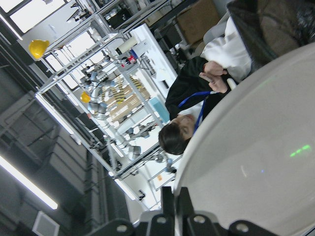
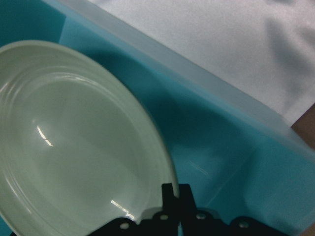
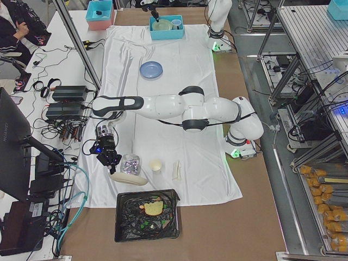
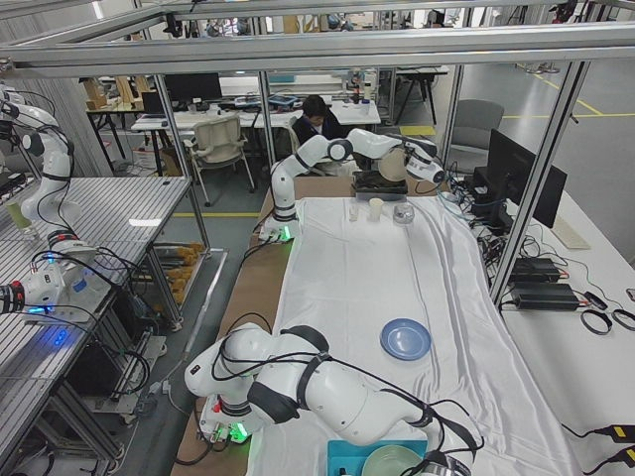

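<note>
My left gripper is shut on the rim of a white plate [image 3: 128,179], held tilted on its side above the near edge of the cloth, just behind a black bin [image 3: 126,231]. A yellow scrap of food [image 3: 154,207] shows in that bin. In the right wrist view my right gripper is shut on the rim of a pale green plate [image 2: 78,142] in a blue box [image 2: 236,157] at the far end of the table.
A blue plate [image 3: 151,69] lies on the white cloth. A cream cup [image 3: 155,165], a crumpled clear item [image 3: 131,163] and a pale strip [image 3: 176,171] lie near the left gripper. The middle of the cloth is clear.
</note>
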